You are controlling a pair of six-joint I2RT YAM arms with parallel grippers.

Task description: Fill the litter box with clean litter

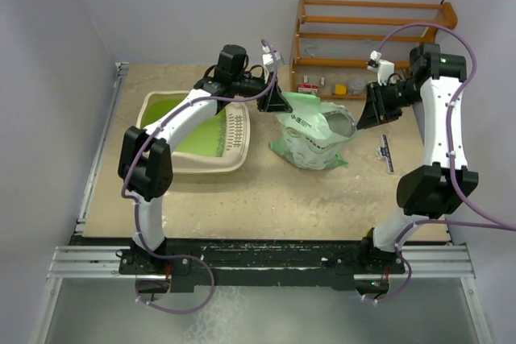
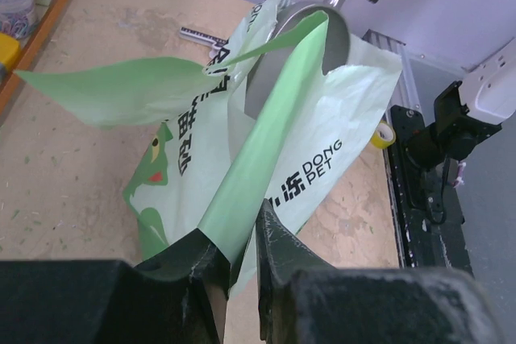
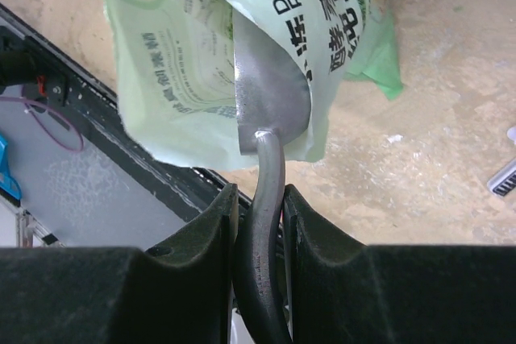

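Note:
The litter bag [image 1: 310, 138], white and pale green, stands on the table with its mouth spread toward the right. A grey metal scoop [image 3: 270, 90] has its head inside that mouth, and my right gripper is shut on its handle. At the bag's upper left edge, my left gripper is part open, a narrow gap between its fingers. A pale green flap [image 2: 262, 151] of the bag runs down into this gap. The cream litter box [image 1: 235, 136] with a green floor sits on the left, partly covered by my left arm. The bag's contents are hidden.
A wooden rack [image 1: 367, 20] stands at the back, with small items, one of them yellow [image 1: 340, 89], along its foot. A thin dark-and-white tool [image 1: 387, 155] lies right of the bag. The front middle of the table [image 1: 258, 207] is clear.

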